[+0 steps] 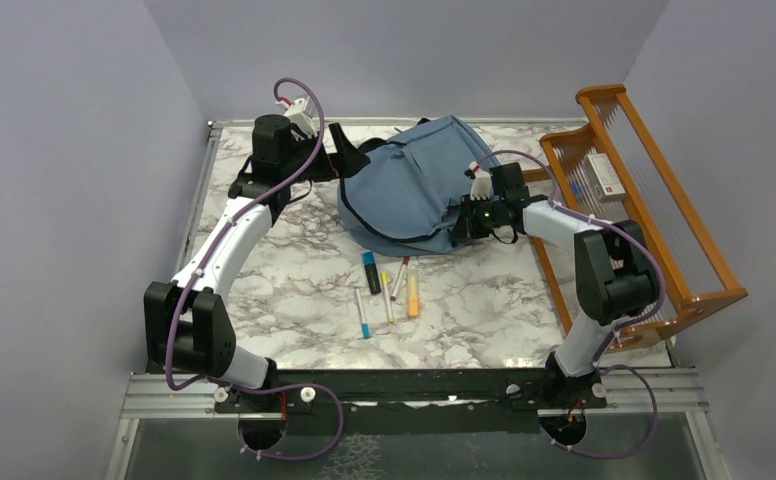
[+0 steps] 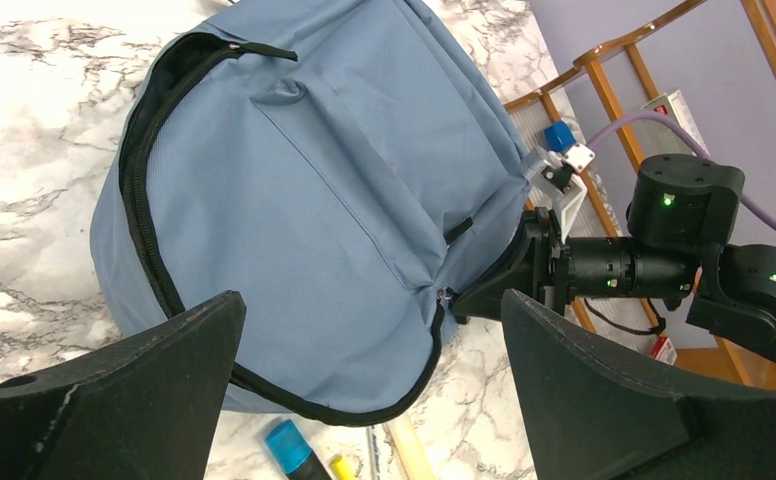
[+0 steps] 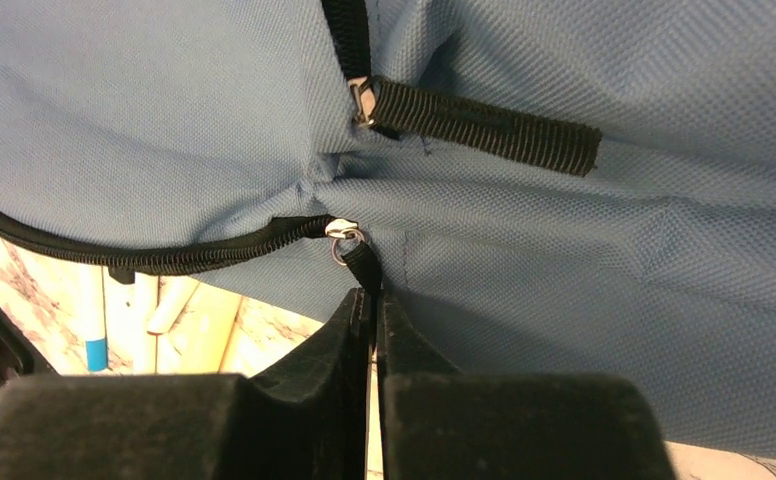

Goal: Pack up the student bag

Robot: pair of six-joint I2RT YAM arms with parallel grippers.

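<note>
The blue bag [image 1: 389, 195] lies on its side on the marbled table, with a black zipper [image 2: 146, 215] along its near and left edges. The end of this zipper carries a small black pull tab [image 3: 362, 265] on a metal ring, at the bag's near right corner. My right gripper has its fingers closed together on that tab. Over the bag's left end, my left gripper stands wide open with nothing between its fingers. A second black tab [image 3: 489, 125] lies on the bag above the right gripper, untouched.
In front of the bag lie a black marker with blue cap [image 1: 370, 272], an orange tube [image 1: 413, 296] and several thin pens. A wooden rack [image 1: 654, 190] holding a white box [image 1: 604, 177] stands right. The left table area is clear.
</note>
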